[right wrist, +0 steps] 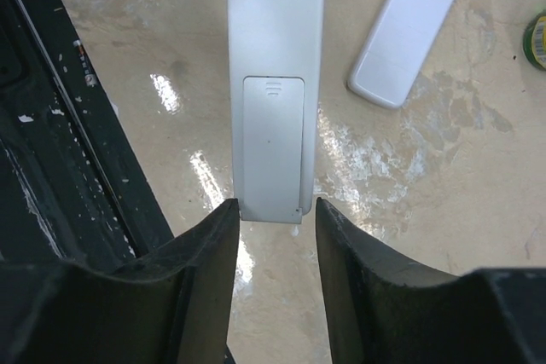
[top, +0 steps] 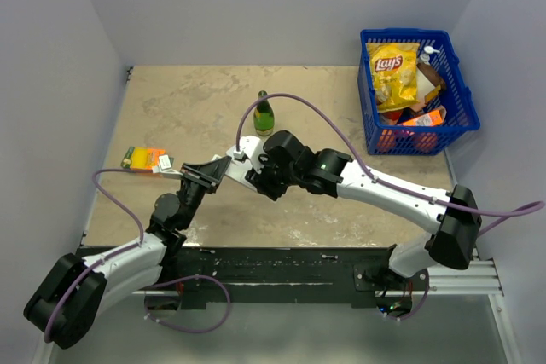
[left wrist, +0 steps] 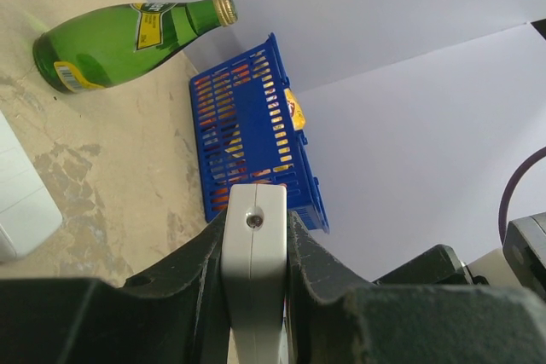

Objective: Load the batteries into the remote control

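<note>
My left gripper is shut on the white remote control (left wrist: pixel 254 245), held end-on in the left wrist view. In the right wrist view the remote (right wrist: pixel 274 14) shows its back, with the battery cover (right wrist: pixel 272 142) sitting slightly past its lower end. My right gripper is part open, its fingertips either side of that lower end. A second white slab (right wrist: pixel 405 31) lies on the table beside it. No batteries can be made out for certain; an orange-yellow pack (top: pixel 143 158) lies at the left of the table in the top view.
A green bottle (top: pixel 264 117) stands at the back middle. A blue basket (top: pixel 465 117) with chips and other goods is at the back right. The table's dark front edge (top: pixel 256 266) runs below both arms. The back left of the table is clear.
</note>
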